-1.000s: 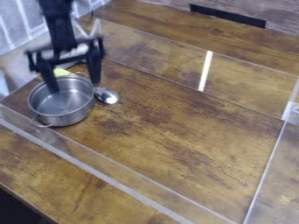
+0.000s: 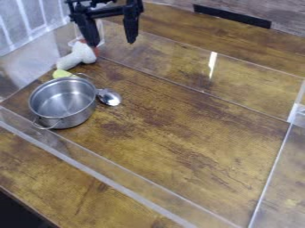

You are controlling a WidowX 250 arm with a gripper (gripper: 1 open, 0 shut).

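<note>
My dark gripper (image 2: pixel 113 36) is high at the top left of the camera view, its fingers spread open and empty, blurred. Below and left of it lies a white toy with a reddish part (image 2: pixel 74 55), with a small yellow-green item (image 2: pixel 61 75) beside it. A steel pot (image 2: pixel 63 102) with wire handles rests on the wooden table at the left, and a silver spoon (image 2: pixel 109 97) lies just to its right.
Clear plastic walls (image 2: pixel 286 169) border the work area. The wooden table (image 2: pixel 191 134) is bare across the middle and right. A dark slot (image 2: pixel 233 16) sits at the back.
The gripper has risen from over the pot toward the back and moved right, uncovering the pot and the white toy. The objects on the table look unmoved.
</note>
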